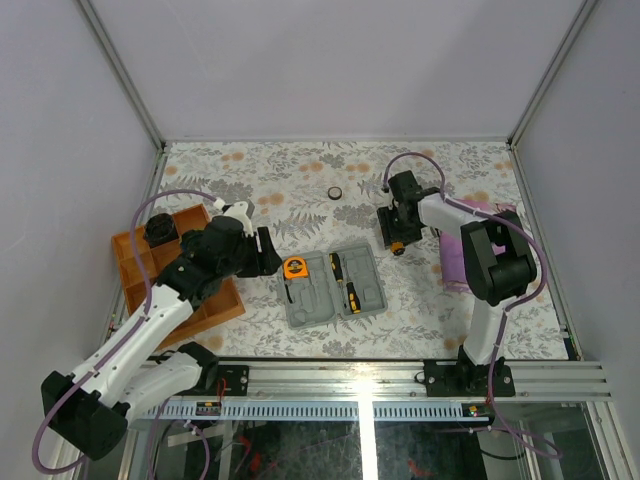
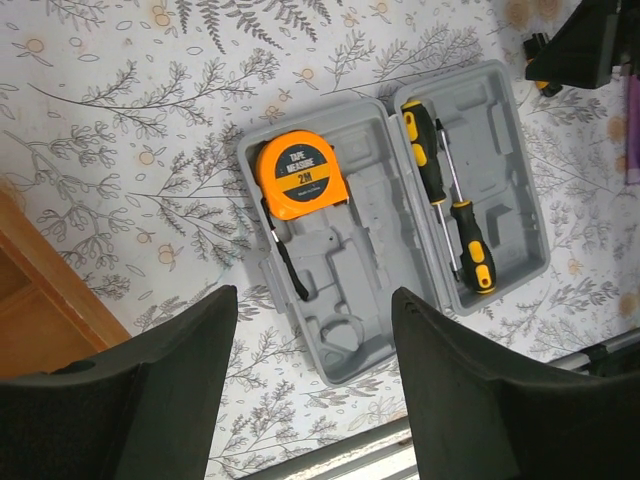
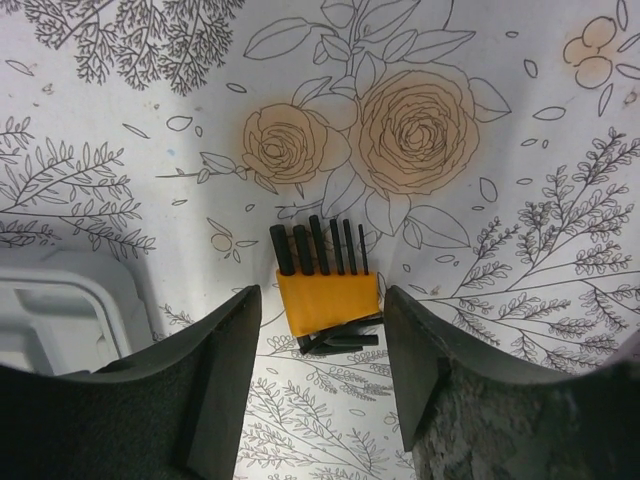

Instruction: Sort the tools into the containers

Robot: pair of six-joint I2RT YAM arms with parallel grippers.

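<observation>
An orange hex key set [image 3: 327, 300] lies on the cloth under my right gripper, whose fingers stand open either side of it. My left gripper hangs open above the grey tool case [image 2: 355, 290], beside the wooden box [image 1: 220, 310]. The case holds an orange tape measure [image 2: 300, 170] and a thin dark tool [image 2: 290, 265] in one half, two yellow-black screwdrivers [image 2: 474, 250] in the other.
A small black tape roll [image 1: 335, 193] lies at the back middle. A dark round item [image 1: 160, 228] sits in the wooden box. A purple bag [image 1: 452, 265] lies at the right. The back middle is mostly clear.
</observation>
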